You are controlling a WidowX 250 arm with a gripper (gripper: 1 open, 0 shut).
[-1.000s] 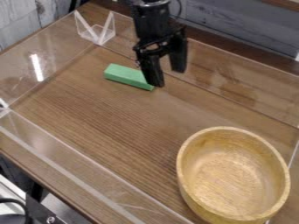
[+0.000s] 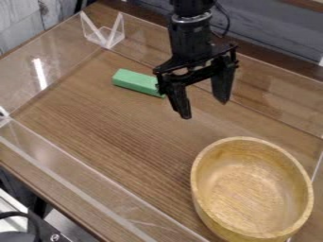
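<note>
The black gripper (image 2: 199, 92) hangs over the wooden table in the upper middle, open, with nothing seen between its fingers. Left of it lies a green block (image 2: 135, 81), flat on the wood. A large yellow oval bowl (image 2: 252, 222) sits at the lower right, below and to the right of the gripper, with nothing in it.
A clear plastic object (image 2: 104, 28) stands at the upper left. The wooden table (image 2: 113, 142) is bare across its middle and lower left. A wall borders the back right, and a black cable shows at the bottom left corner.
The gripper has come forward and lower in the view, moving toward the bowl's side of the table. The green block and the bowl have stayed where they were.
</note>
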